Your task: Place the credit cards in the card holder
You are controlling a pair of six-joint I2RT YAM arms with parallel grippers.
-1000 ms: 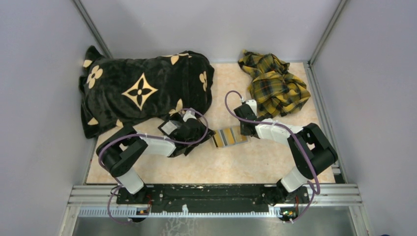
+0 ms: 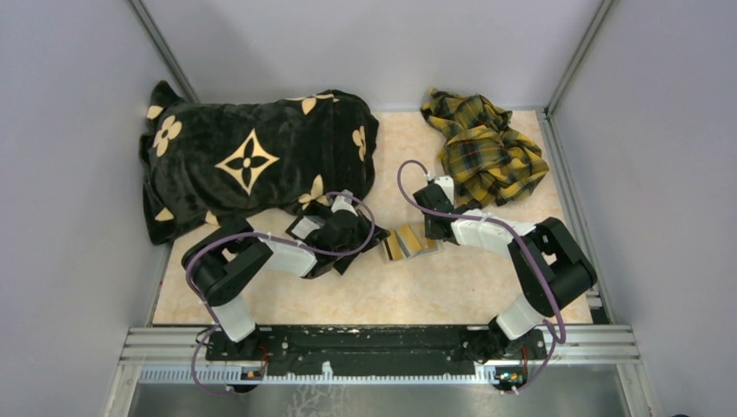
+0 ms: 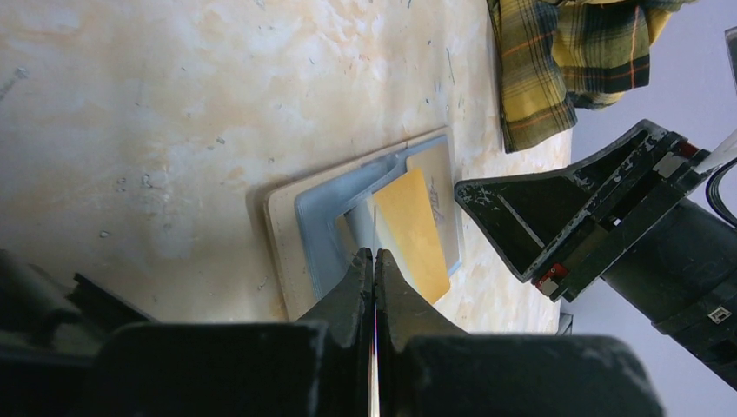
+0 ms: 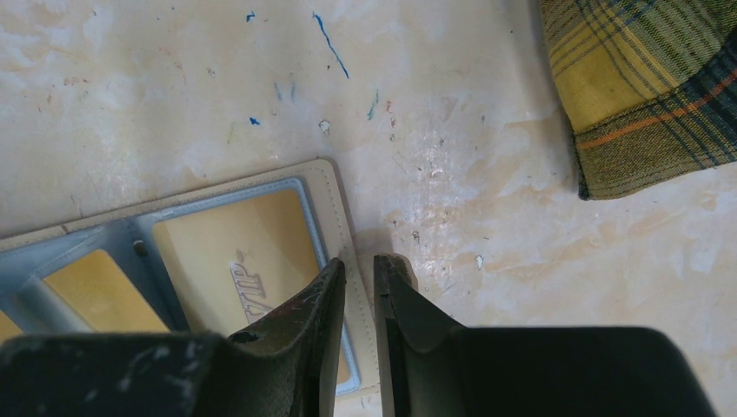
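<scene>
The open card holder (image 3: pixel 282 208), tan-edged with a blue-grey lining, lies flat on the table. A yellow card (image 3: pixel 413 230) sits in its middle, partly in a slot; a beige panel with lettering (image 4: pixel 243 252) fills its right end. My left gripper is over the holder, shut on a thin card (image 3: pixel 375 228) seen edge-on as a pale line. How deep that card's lower edge reaches cannot be told. At the other end my right gripper is shut on the holder's border (image 4: pixel 335 204), which runs between its fingers.
A dark item with white patches (image 2: pixel 304 228) lies partly under the left arm. Behind are a black patterned cushion (image 2: pixel 252 161) and a crumpled yellow plaid cloth (image 2: pixel 487 148). The table's front middle is clear.
My left gripper has shifted slightly right and up, over the holder. The right arm has stayed in place at the holder's right end.
</scene>
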